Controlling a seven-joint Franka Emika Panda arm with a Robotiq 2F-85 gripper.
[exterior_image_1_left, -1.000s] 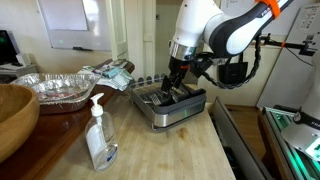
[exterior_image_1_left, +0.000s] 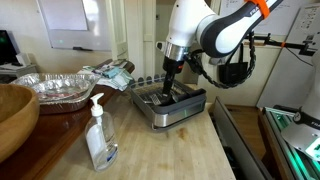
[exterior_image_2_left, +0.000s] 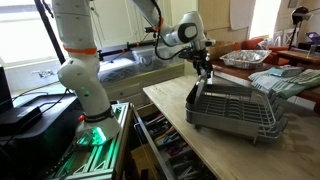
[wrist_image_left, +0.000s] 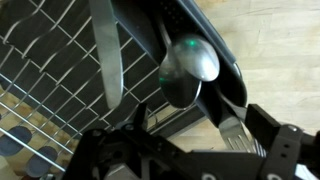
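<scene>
My gripper stands open over the dark utensil holder (wrist_image_left: 228, 70) at the side of the dish rack (wrist_image_left: 40, 75). Two spoons lie in the holder, one spoon bowl (wrist_image_left: 180, 88) overlapped by a second spoon (wrist_image_left: 197, 58). Both bowls are ahead of the gap between my fingers, and nothing is gripped. A fork (wrist_image_left: 235, 136) slants down close to the right finger. Over the wires on the left lies a flat metal utensil (wrist_image_left: 105, 45). In the first exterior view my arm (exterior_image_1_left: 188, 38) reaches down to the rack (exterior_image_1_left: 165, 118); the fingertips are hard to make out there.
A soap bottle (exterior_image_1_left: 100, 138) with a pump stands left of the rack. Behind are a foil tray (exterior_image_1_left: 60, 92), a folded cloth (exterior_image_1_left: 115, 75) and a large brown bowl (exterior_image_1_left: 15, 120). Bare wooden tabletop (exterior_image_1_left: 165, 160) lies in front of the rack.
The wrist of my arm has turned and shifted slightly above the rack. The rack, bottle and tray have not moved.
</scene>
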